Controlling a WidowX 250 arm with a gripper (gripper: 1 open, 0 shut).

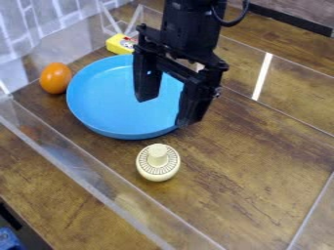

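Note:
My black gripper [171, 96] hangs over a blue plate [107, 109], its two fingers spread open with nothing visible between them; it hides the plate's right part. Below the plate a cream, mushroom-like object [158, 166] with a ribbed round base stands on the wooden surface.
An orange ball-shaped object [55, 78] lies left of the plate. A yellow object [120, 42] is at the back, partly behind the arm. A clear plastic edge runs along the left. The wooden surface [261, 166] on the right is clear.

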